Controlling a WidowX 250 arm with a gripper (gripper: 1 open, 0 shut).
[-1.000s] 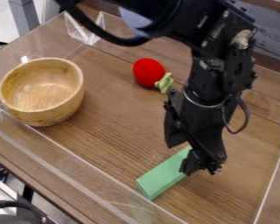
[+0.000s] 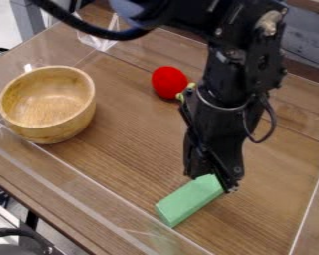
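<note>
My black gripper (image 2: 215, 169) hangs in the middle right of the view, pointing down just above a green rectangular block (image 2: 189, 204) on the wooden table (image 2: 109, 169). Its fingertips are dark and partly hidden by the gripper body; I see nothing held between them. A red round object (image 2: 169, 82) lies behind the gripper, with a small green piece beside it, mostly covered by the arm.
A tan wooden bowl (image 2: 48, 105) sits at the left. Dark cables show at the lower left edge. The table is clear between bowl and block, and at the right.
The gripper has shifted slightly and tilted, now covering more of the small green piece behind it. The green block and bowl look unmoved.
</note>
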